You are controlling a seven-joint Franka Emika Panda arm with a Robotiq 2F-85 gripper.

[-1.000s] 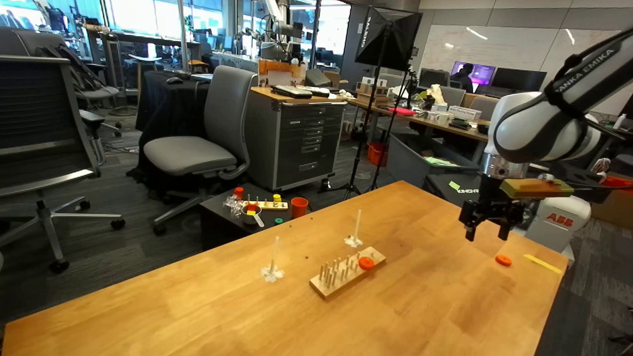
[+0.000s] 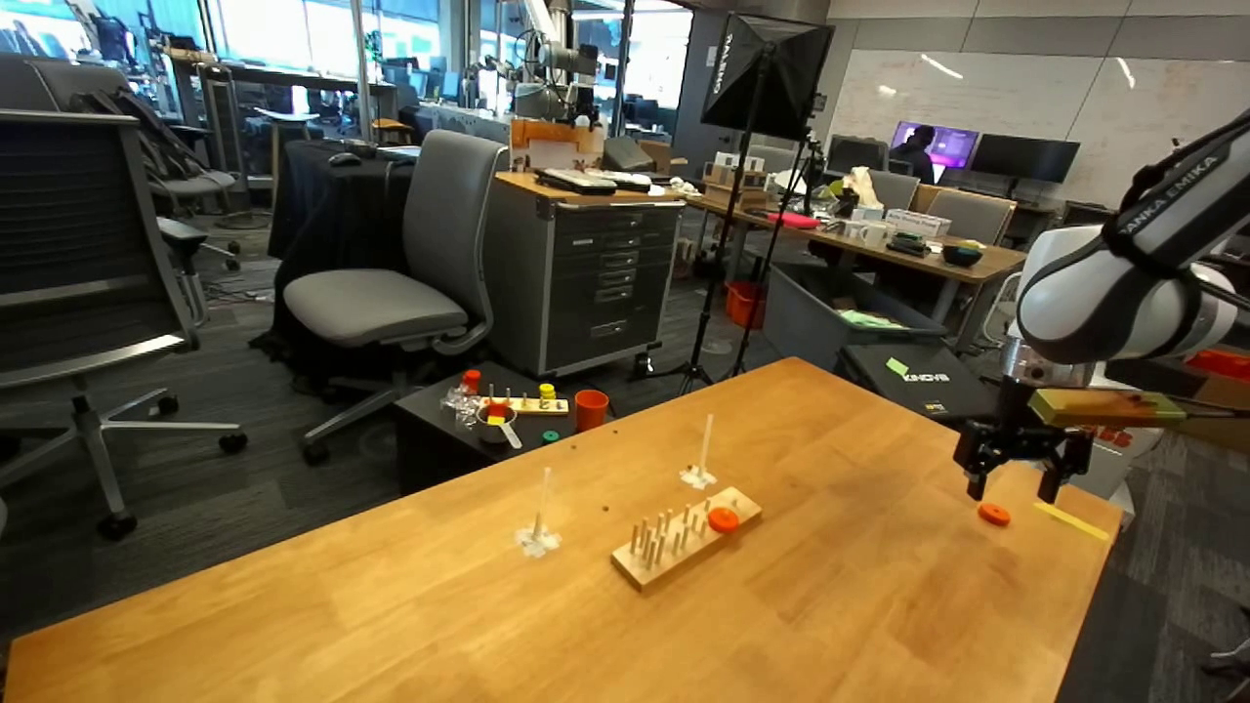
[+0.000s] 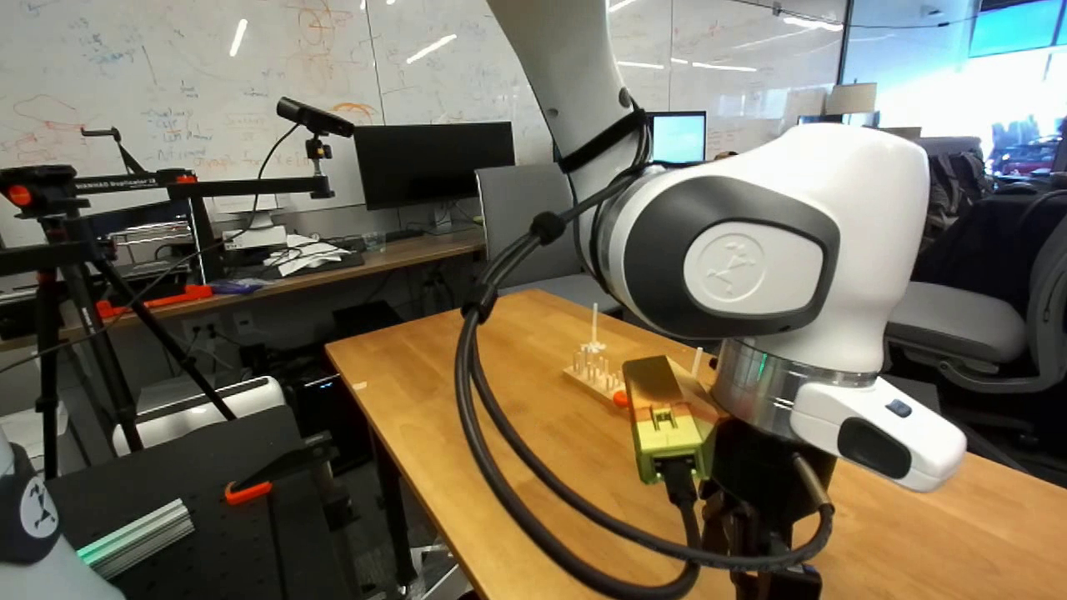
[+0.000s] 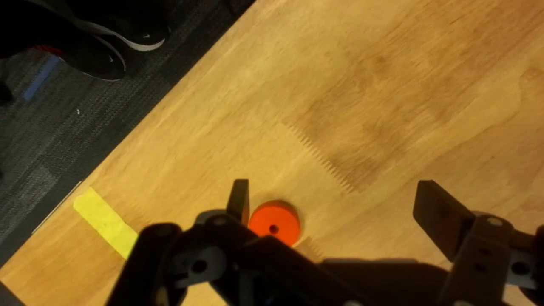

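Note:
An orange disc (image 2: 993,515) with a small centre hole lies flat on the table, close to a strip of yellow tape. Above it hangs my gripper (image 2: 1011,492), open and holding nothing. From the wrist, the disc (image 4: 276,222) shows beside the left finger (image 4: 238,199), well off the middle of the wide gap; the gripper body hides part of its lower edge. A wooden peg board (image 2: 656,562) with several thin pegs rests mid-table, and another orange disc (image 2: 723,520) sits at its right end.
Two upright rods, one left (image 2: 542,506) and one behind the board (image 2: 705,447), stand fixed to the table. The yellow tape (image 4: 107,222) lies near the table edge. Bare wood surrounds the disc.
My gripper has moved right and lower, from left of the loose orange disc to above it. The disc and the peg board have stayed put.

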